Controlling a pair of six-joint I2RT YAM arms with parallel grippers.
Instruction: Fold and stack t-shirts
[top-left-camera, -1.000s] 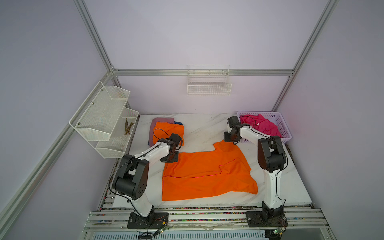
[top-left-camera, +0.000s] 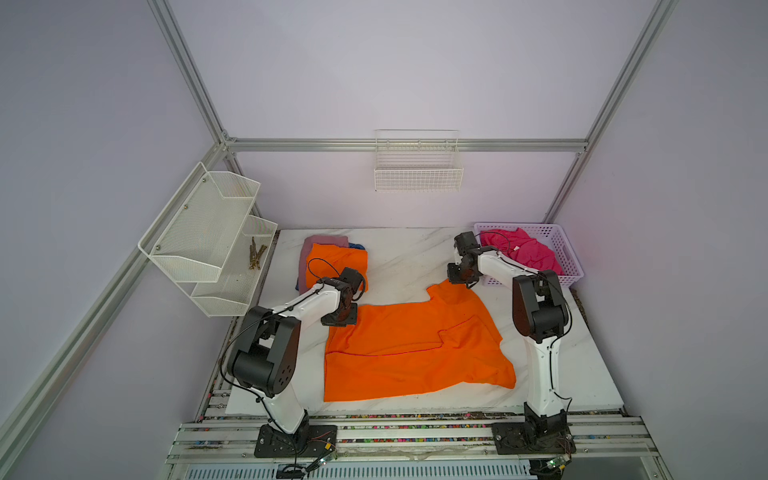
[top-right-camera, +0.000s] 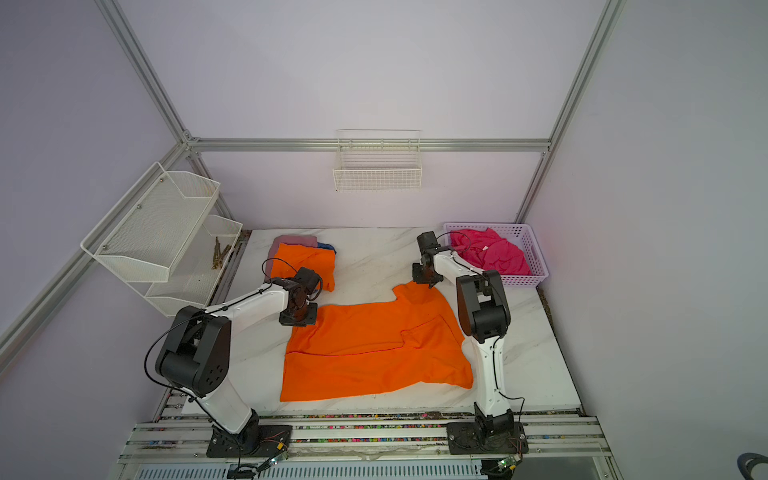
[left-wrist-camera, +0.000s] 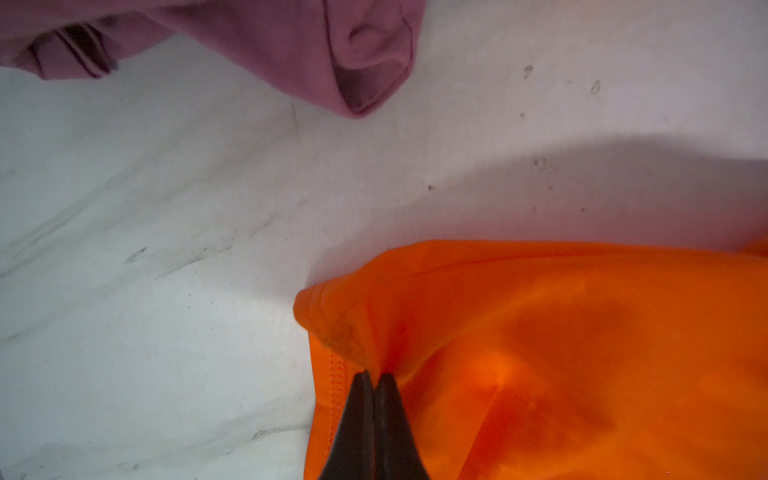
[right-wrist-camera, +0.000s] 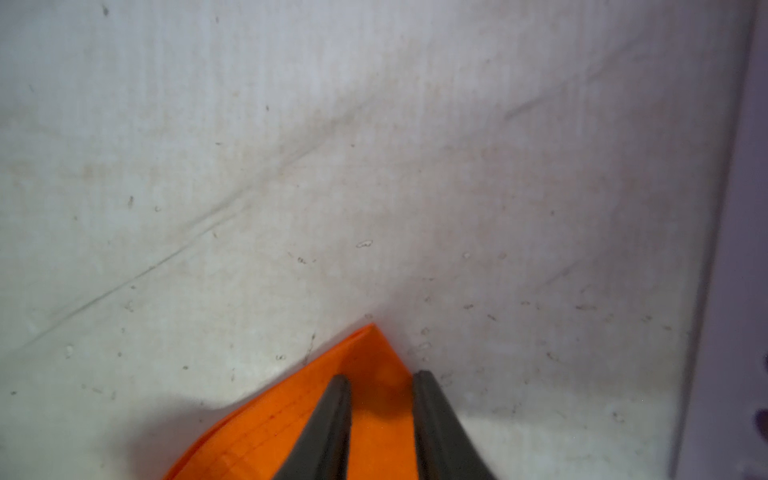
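Note:
An orange T-shirt (top-left-camera: 400, 364) lies spread, partly folded, across the front middle of the table. At its upper-left corner, my left gripper is shut with gathered orange cloth pinched at its tips. My right gripper is at the tip of the sleeve at the upper right, its fingers part open over the blurred orange corner. Behind the left arm is a stack of folded shirts (top-left-camera: 340, 260), orange on mauve and blue.
A lavender basket (top-left-camera: 568, 252) of pink clothing stands at the back right, close beside the right gripper. The table (top-left-camera: 400, 260) is bare at back middle. White mesh shelves (top-left-camera: 200, 224) hang on the left wall.
Both arms have shifted very slightly over the last second; the T-shirt looks the same.

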